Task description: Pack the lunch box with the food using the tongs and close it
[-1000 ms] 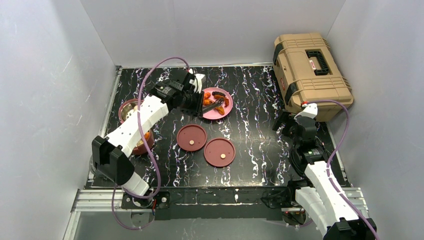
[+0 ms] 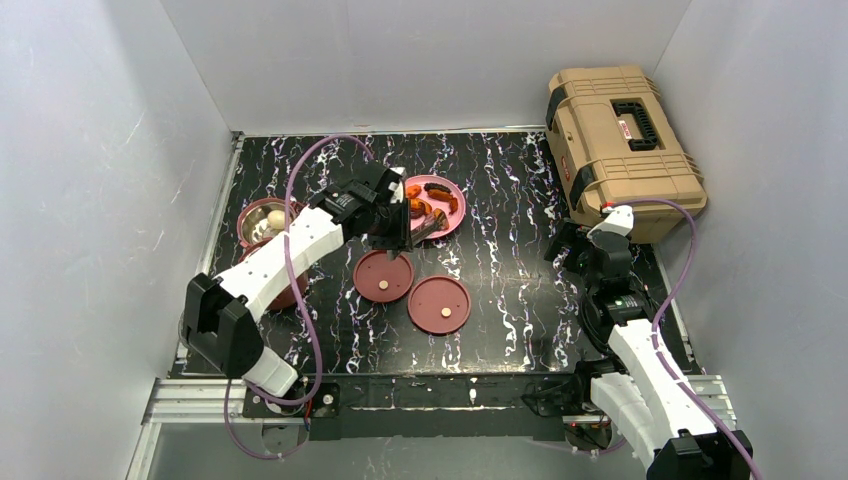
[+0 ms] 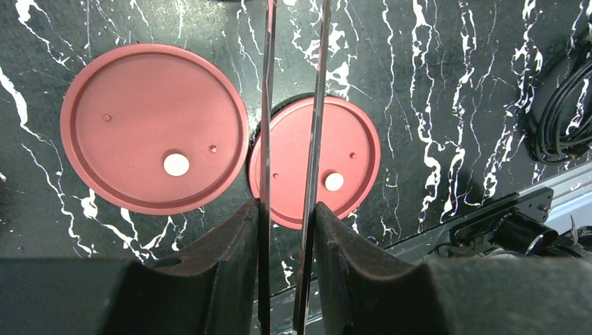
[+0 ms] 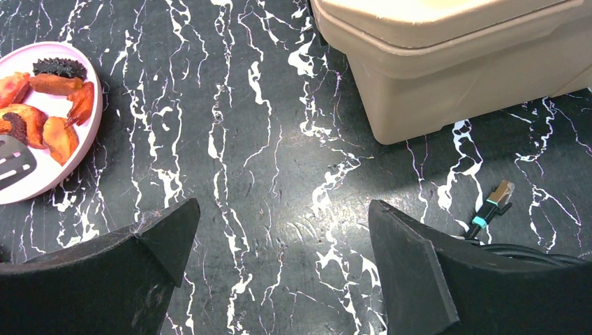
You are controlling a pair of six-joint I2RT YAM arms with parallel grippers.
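My left gripper is shut on metal tongs (image 3: 315,125), whose two long arms run up through the left wrist view. In the top view the tongs lean over the pink plate (image 2: 458,222); whether food is between their tips is unclear. Several orange and dark food pieces (image 4: 59,138) lie on that plate. Two round red lids (image 2: 383,276) rest on the table, just in front of the left gripper. Two red bowls (image 2: 242,228) stand at the left, the nearer one partly covered by the left arm. My right gripper is open and empty at the right.
A tan hard case (image 2: 630,150) fills the back right corner. Black cable (image 4: 516,252) with a plug lies near the right gripper. Between plate and case the marbled tabletop (image 2: 515,260) is clear.
Over the last second my left gripper has shifted toward the table's front with the tongs. Their tips have moved toward the plate's front edge. The right arm has stayed still.
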